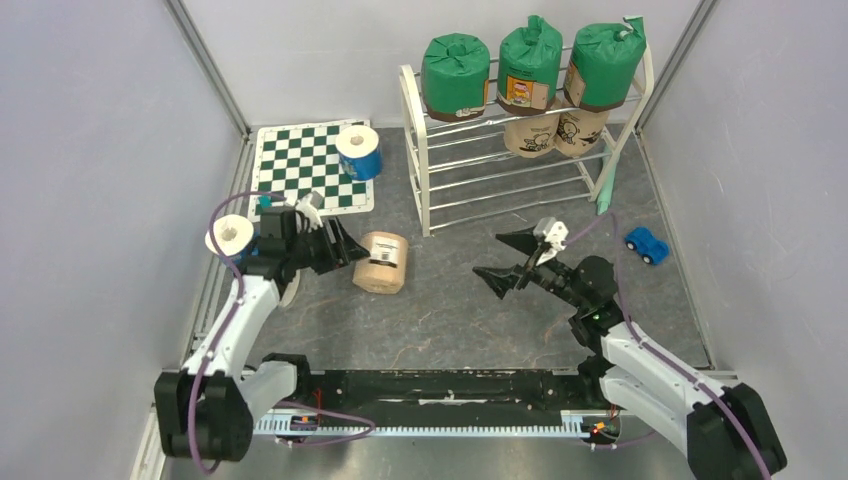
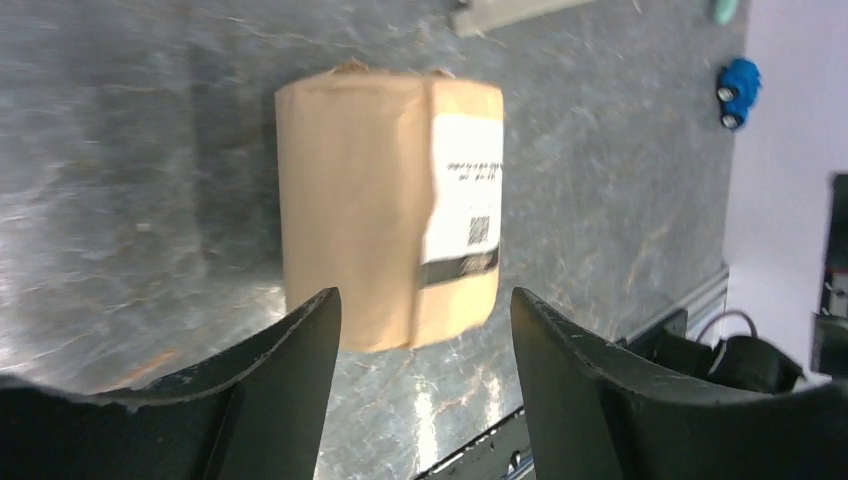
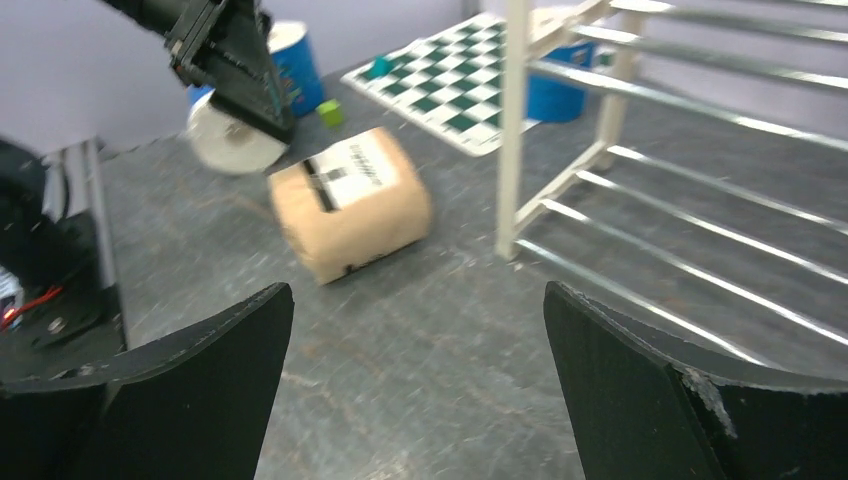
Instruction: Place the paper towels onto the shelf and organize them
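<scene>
A brown paper-wrapped roll (image 1: 380,270) lies on its side on the floor below the shelf's left end; the left wrist view shows its white label (image 2: 465,190). My left gripper (image 1: 350,250) is just left of it, part open, fingertips at the near side of the roll with nothing held. My right gripper (image 1: 498,262) stands open right of the roll, facing it. The white wire shelf (image 1: 430,200) carries three green packs (image 1: 455,85) on top and two brown rolls (image 1: 530,140) beneath; its lower left rungs are bare.
A blue-wrapped roll (image 1: 360,162) stands on the checkered board (image 1: 290,160). More blue-and-white rolls (image 1: 230,233) are at the left, partly behind my left arm. A blue toy car (image 1: 648,246) sits at the right wall. The central floor is clear.
</scene>
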